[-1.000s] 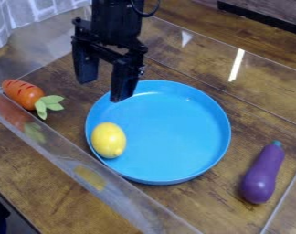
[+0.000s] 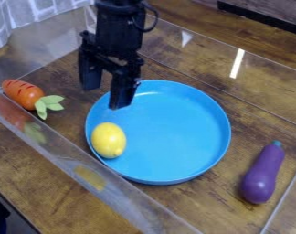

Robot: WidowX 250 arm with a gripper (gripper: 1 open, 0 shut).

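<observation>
My black gripper point(image 2: 109, 80) hangs over the back-left rim of a blue plate point(image 2: 169, 132), open, with nothing seen between its fingers. A yellow lemon-like object point(image 2: 109, 140) lies on the plate's front-left part, below the gripper. An orange toy carrot point(image 2: 26, 94) with green leaves lies left of the plate. A purple eggplant point(image 2: 261, 174) lies to the right of the plate.
The wooden table point(image 2: 224, 55) is clear at the back right. A clear low wall runs diagonally along the front left, and another stands at the back left.
The gripper has shifted slightly and turned, so its body looks narrower. The plate and the toys have not moved.
</observation>
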